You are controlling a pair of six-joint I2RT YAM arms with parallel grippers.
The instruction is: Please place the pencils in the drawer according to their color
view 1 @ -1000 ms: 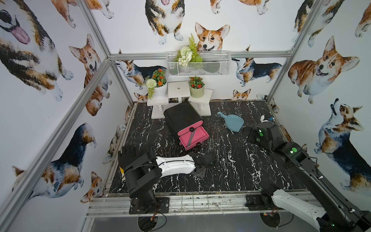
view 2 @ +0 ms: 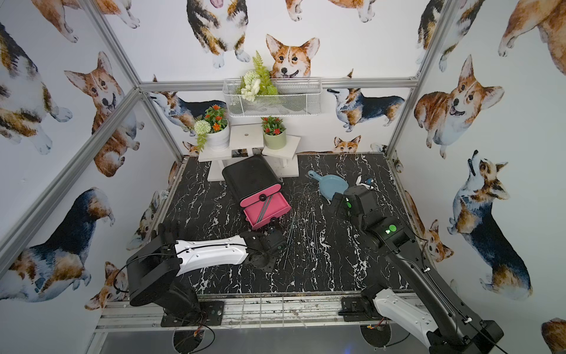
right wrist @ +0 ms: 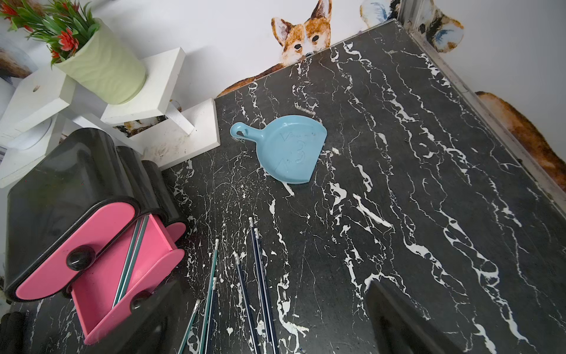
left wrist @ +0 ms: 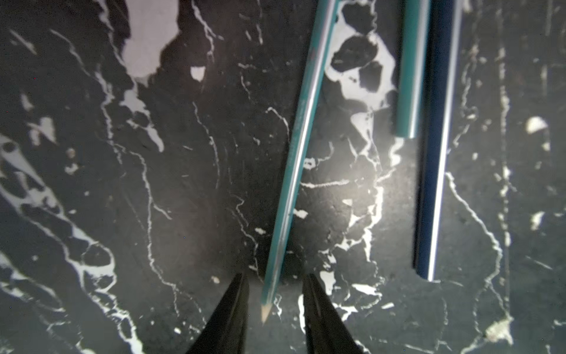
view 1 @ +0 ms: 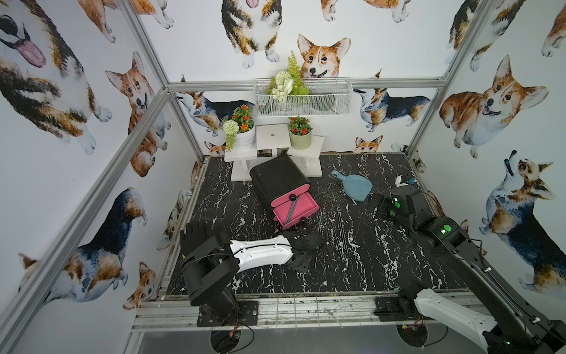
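Observation:
A black cabinet [right wrist: 70,177] with pink fronts has its lower pink drawer [right wrist: 156,250] pulled out. Teal pencils [right wrist: 131,259] lie in that drawer. On the marble-patterned table lie several pencils: teal ones [left wrist: 294,165] and dark blue ones [left wrist: 435,177]. My left gripper is open, pointing down over the sharpened tip of one teal pencil, which shows between its fingers. Whether they reach down to the table is hard to tell. My right gripper, also open, hangs empty at the right of the table, its blurred fingers wide apart.
A light blue dustpan [right wrist: 291,147] lies beyond the pencils. Behind the cabinet stands a white stepped stand [view 1: 273,137] with potted plants, including a green pot [view 1: 300,138]. Bare table stretches to the right of the pencils.
My left arm has shifted slightly, its gripper now a little further left than one second ago. The right arm, cabinet and drawer look unchanged.

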